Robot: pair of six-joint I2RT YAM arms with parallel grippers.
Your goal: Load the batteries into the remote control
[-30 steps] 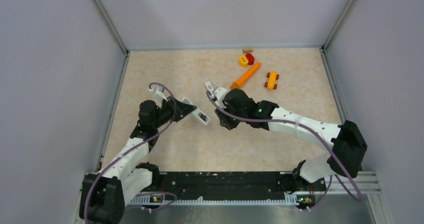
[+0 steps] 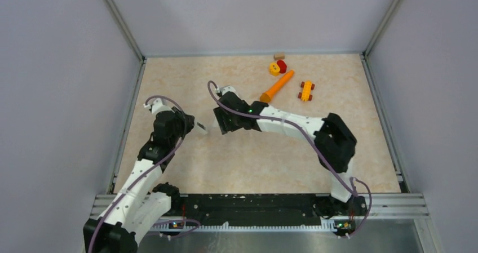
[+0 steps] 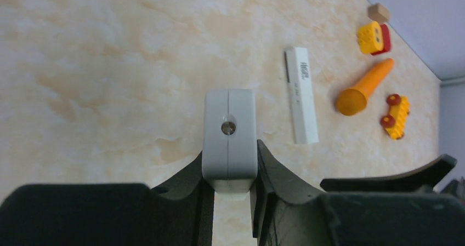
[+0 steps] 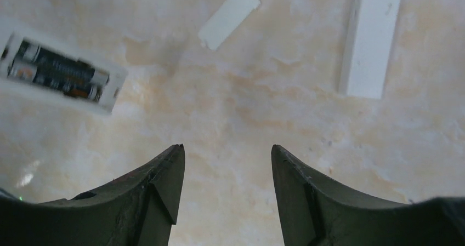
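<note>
My left gripper (image 2: 190, 123) is shut on the white remote (image 3: 229, 131), held clear of the table. In the right wrist view its opened compartment (image 4: 55, 73) shows dark batteries inside. My right gripper hangs above the table beside the remote, part open with nothing between its fingers. A small white flat piece (image 4: 227, 16), likely the battery cover, lies on the table. A longer white bar with print on it lies to the right of that, also seen in the left wrist view (image 3: 301, 95).
An orange cone (image 2: 276, 85), a yellow and red toy (image 2: 274, 69), a wooden block (image 2: 279, 56) and a yellow wheeled toy (image 2: 306, 91) lie at the back right. The front of the table is clear apart from the arms.
My left gripper has moved left with the remote, turning it. My right arm has swung left and back, toward the pieces lying on the table.
</note>
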